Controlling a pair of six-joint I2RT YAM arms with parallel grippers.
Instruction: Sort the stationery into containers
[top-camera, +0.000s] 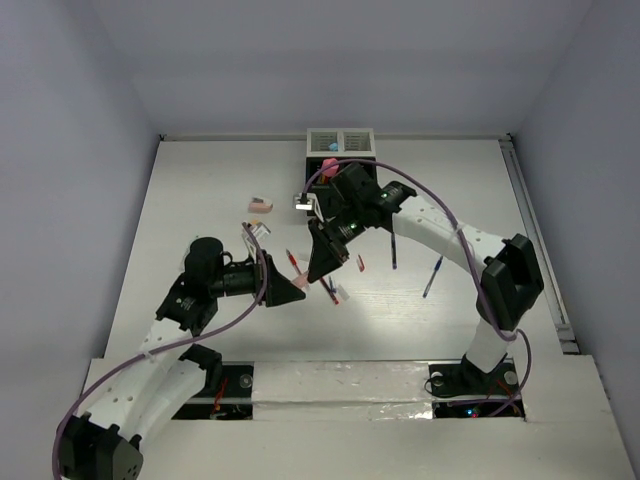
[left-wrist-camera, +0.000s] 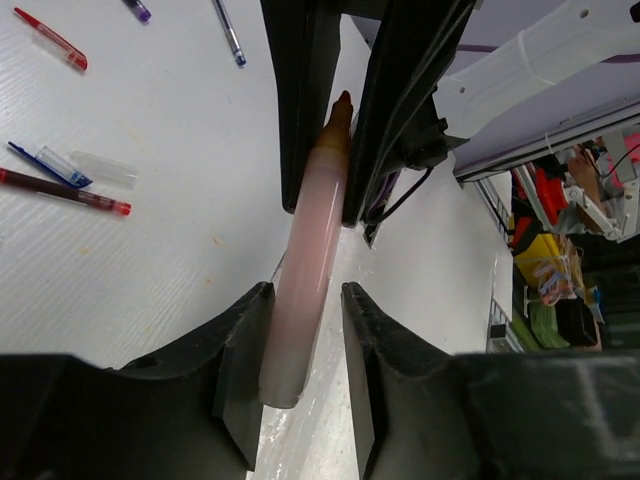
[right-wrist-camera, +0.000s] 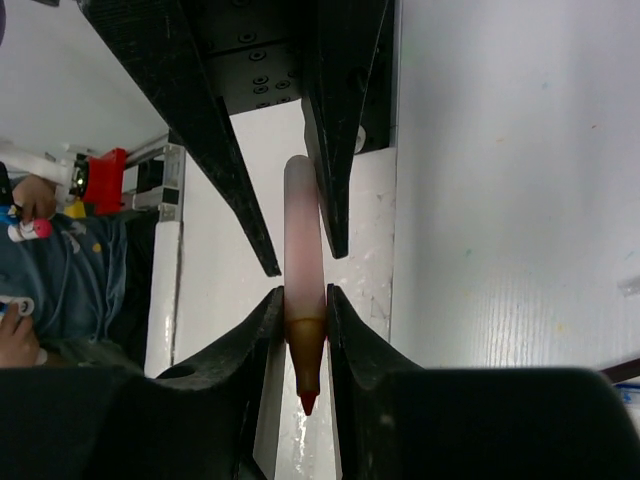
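A pink translucent marker with a tan end and red tip (left-wrist-camera: 306, 280) hangs between my two grippers above the middle of the table. My right gripper (top-camera: 316, 270) is shut on it, as the right wrist view (right-wrist-camera: 305, 330) shows at the tipped end. My left gripper (top-camera: 294, 290) is at the marker's other end, its fingers part open on either side of it. Loose red pens (left-wrist-camera: 65, 195), blue pens (left-wrist-camera: 230, 35) and clear caps (left-wrist-camera: 105, 168) lie on the white tabletop.
A container block (top-camera: 340, 140) with compartments stands at the back centre, partly behind the right arm. A pink eraser-like item (top-camera: 259, 205) lies left of it. Pens (top-camera: 433, 277) lie to the right. The front middle of the tabletop is clear.
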